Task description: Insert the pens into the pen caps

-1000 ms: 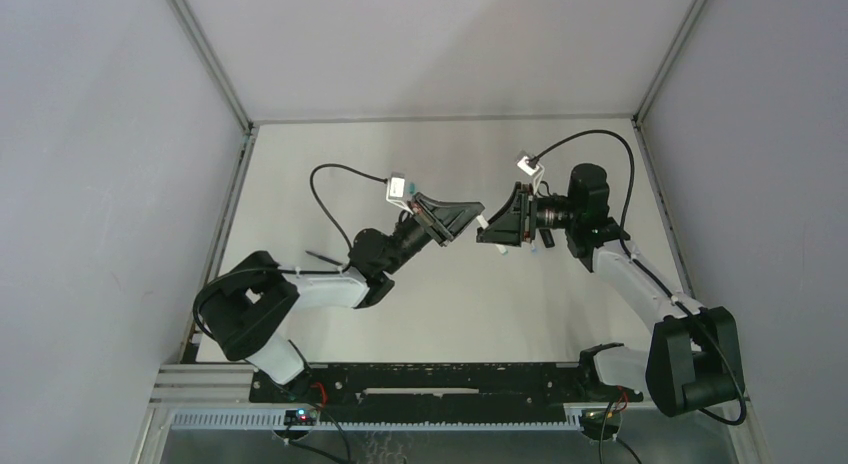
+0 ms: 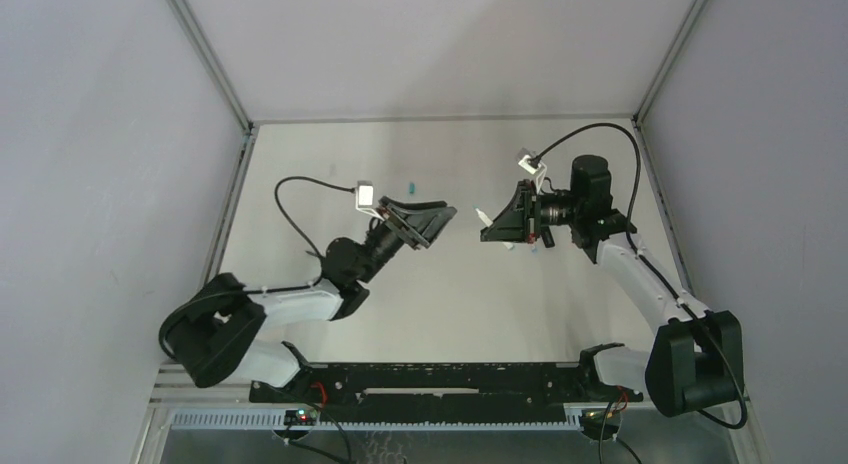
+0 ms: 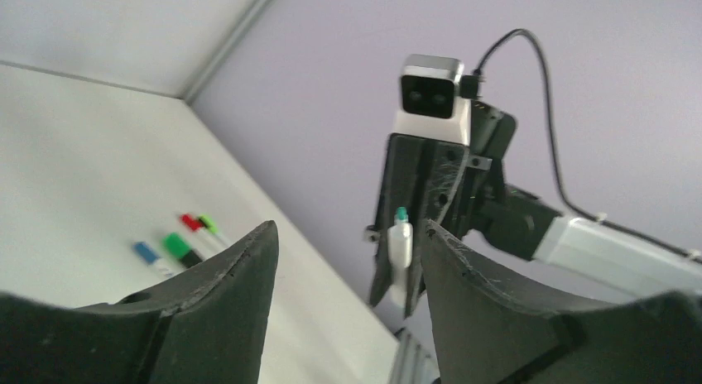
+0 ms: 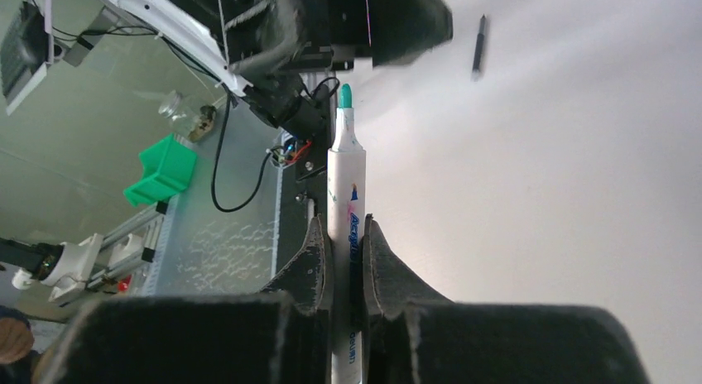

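Observation:
In the right wrist view, my right gripper is shut on a white marker (image 4: 346,173), whose bare teal tip points up, away from the fingers. The same marker (image 3: 400,243) shows from the side in the left wrist view. A gap parts the fingers of my left gripper, and nothing is between them. From above, the left gripper (image 2: 440,225) stands a short way left of the right one (image 2: 490,232). Beyond it, a small teal piece (image 2: 411,188), perhaps a cap, lies on the table.
Markers or caps with red (image 3: 192,223), green (image 3: 176,245), blue (image 3: 146,252) and lime (image 3: 207,222) ends lie beyond the left fingers. A dark pen (image 4: 479,46) lies alone on the table (image 2: 430,304). The table's front middle is clear.
My left gripper has drawn back to the left, away from the right one. The marker's teal tip now shows from above. The right arm has shifted only slightly.

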